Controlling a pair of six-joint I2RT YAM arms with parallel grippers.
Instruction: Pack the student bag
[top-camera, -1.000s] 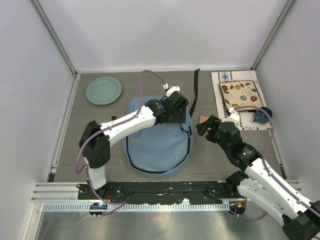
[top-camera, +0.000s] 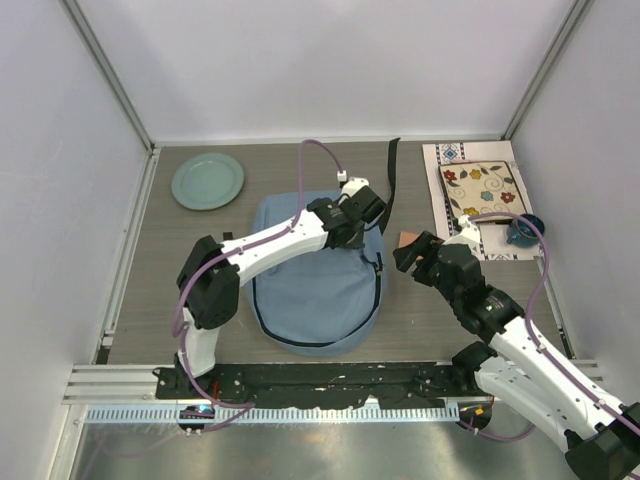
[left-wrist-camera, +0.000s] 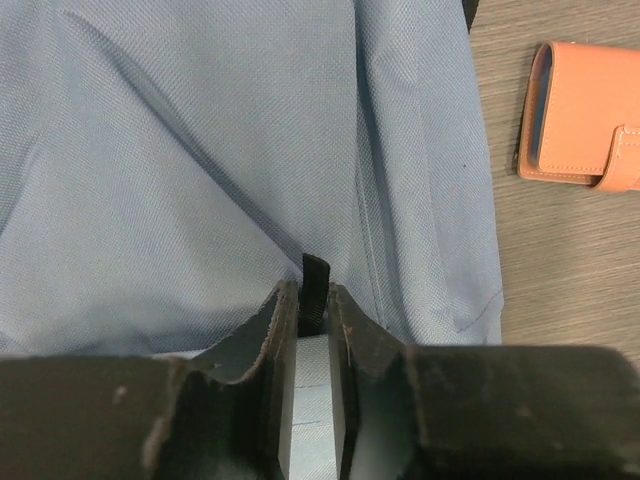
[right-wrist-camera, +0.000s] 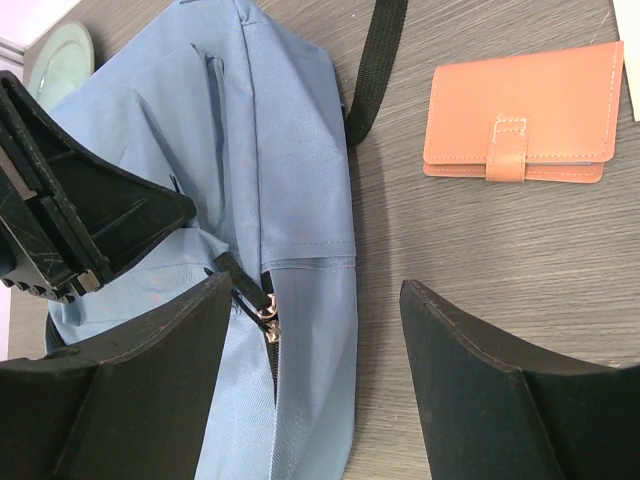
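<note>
The blue bag (top-camera: 315, 295) lies flat on the table with a black zipper line near its lower edge. My left gripper (top-camera: 362, 238) is over its upper right part. In the left wrist view, a narrow gap separates its fingers (left-wrist-camera: 279, 310), and a black zipper pull tab (left-wrist-camera: 314, 285) shows in line with that gap. The right wrist view shows another black pull tab (right-wrist-camera: 240, 280) on a metal slider (right-wrist-camera: 268, 312), a little apart from the left gripper's tip. My right gripper stands wide open and empty, right of the bag's edge.
An orange wallet-like case (right-wrist-camera: 520, 115) lies right of the bag. A black strap (top-camera: 391, 185) extends from the bag's top. A green plate (top-camera: 208, 181) is at back left; a patterned notebook (top-camera: 483, 190) and a blue mug (top-camera: 525, 230) are on a mat at right.
My left gripper has moved slightly to the right over the bag, toward the black pull tab. The right arm and the bag look unchanged.
</note>
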